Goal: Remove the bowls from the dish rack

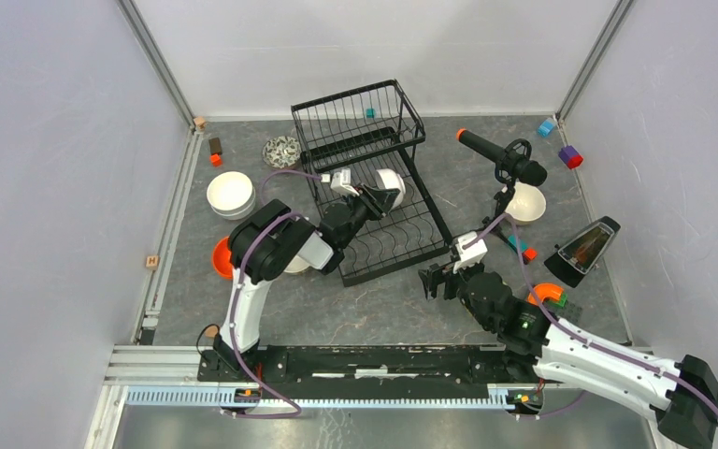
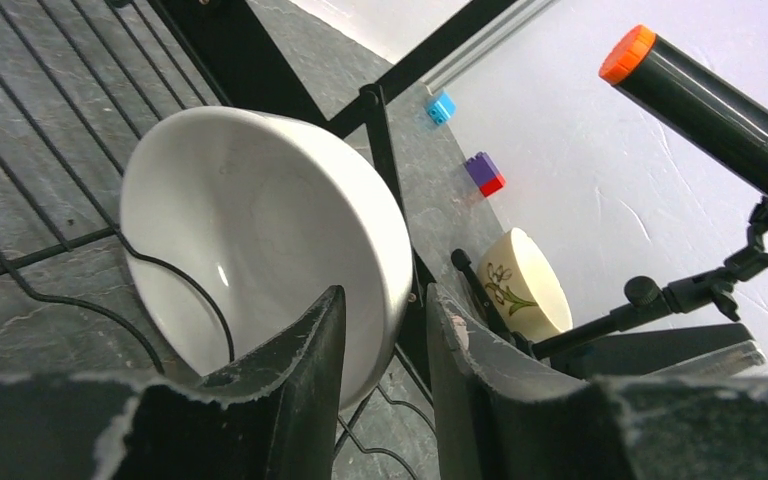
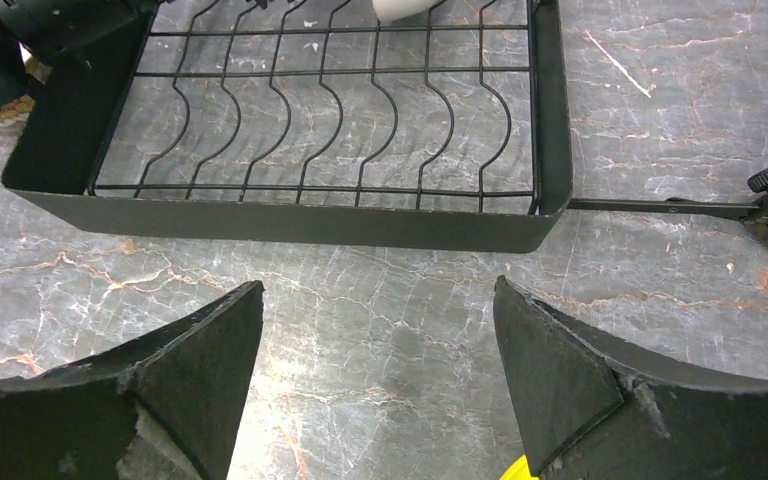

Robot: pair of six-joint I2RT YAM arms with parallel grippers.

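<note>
A white bowl stands on edge between the wires of the black dish rack. My left gripper reaches in at the bowl's near rim. One finger lies in front of the bowl's inner side and the other stands past the rim, with a gap showing, so the fingers are part open around it. In the top view the left arm hides part of the bowl. My right gripper is open and empty over bare table, in front of the rack.
Stacked white bowls sit at the left, with an orange bowl partly under the left arm. A black stand with an orange-tipped tube and a cream cup are right of the rack. A metronome is farther right.
</note>
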